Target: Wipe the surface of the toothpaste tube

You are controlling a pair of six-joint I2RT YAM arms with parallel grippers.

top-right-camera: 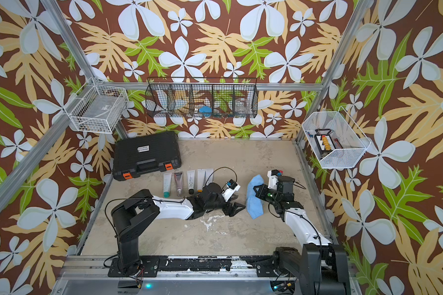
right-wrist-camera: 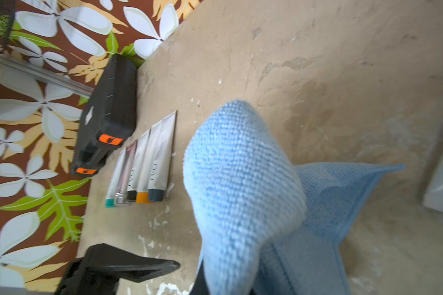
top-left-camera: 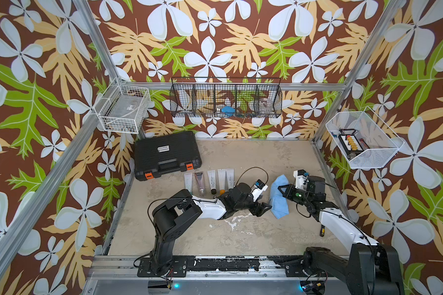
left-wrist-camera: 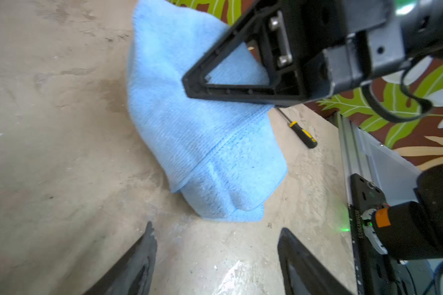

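Several toothpaste tubes (top-left-camera: 212, 181) lie side by side in a row on the table, in front of the black case. In the right wrist view, the endmost tube (right-wrist-camera: 162, 152) is white with a dark cap. A blue cloth hangs folded from my right gripper (top-left-camera: 283, 188), which is shut on it; its fingertips are largely covered by the fabric in the right wrist view. My left gripper stands open and empty, its fingers (left-wrist-camera: 141, 260) apart over bare table. The cloth is just to its right, apart from it.
A black case (top-left-camera: 167, 154) sits at the back left. A screwdriver (left-wrist-camera: 302, 135) lies at the right side of the table. Wire baskets (top-left-camera: 226, 100) hang on the back wall and both sides. The table front is clear.
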